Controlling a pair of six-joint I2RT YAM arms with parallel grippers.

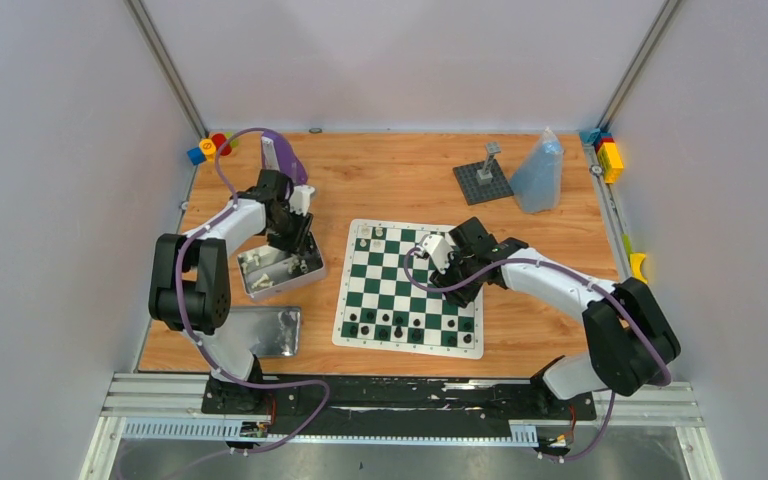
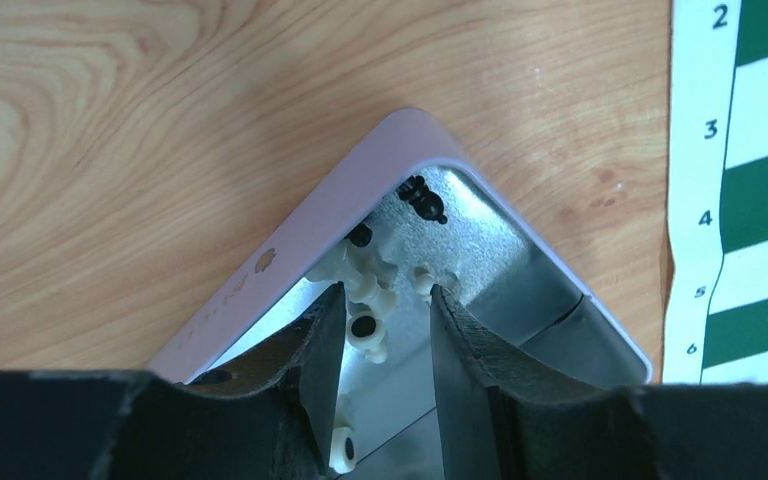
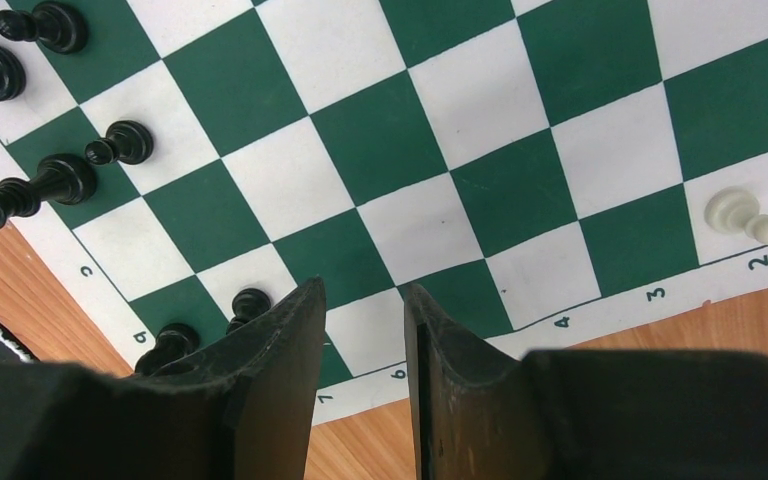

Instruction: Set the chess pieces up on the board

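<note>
My left gripper is part open over the metal-lined box point(image 2: 410, 135), above white pieces point(image 2: 365, 330) near its wall, with black pieces point(image 2: 428, 204) in the corner. My right gripper is part open over the chessboard point(image 3: 495, 85), with nothing between its fingers. Black pieces point(image 3: 55, 182) stand along one side of the board, and a white pawn point(image 3: 735, 212) stands on a square near the row labelled 2. A few white pieces point(image 1: 378, 233) sit at the board's far left corner.
An empty metal tray point(image 1: 260, 330) lies below the box. A purple object point(image 1: 280, 160), a dark plate with a post point(image 1: 468, 180) and a blue bag point(image 1: 535, 180) stand at the back. The back middle of the table is clear.
</note>
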